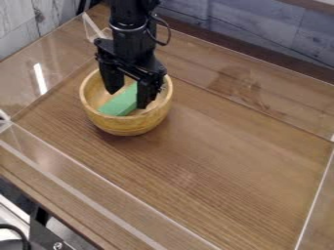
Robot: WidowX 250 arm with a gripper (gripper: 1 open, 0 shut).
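Observation:
A yellow bowl (125, 124) sits on the wooden table toward the upper left, with a green object (120, 104) inside it. My black gripper (128, 83) hangs over the bowl, its fingers spread open and reaching down into it, one on either side above the green object. Whether the fingers touch the green object is unclear, and part of it is hidden behind them.
The wooden tabletop (229, 166) is clear to the right and front of the bowl. A raised light wall runs along the back left edge. Black cables lie at the lower left, off the table.

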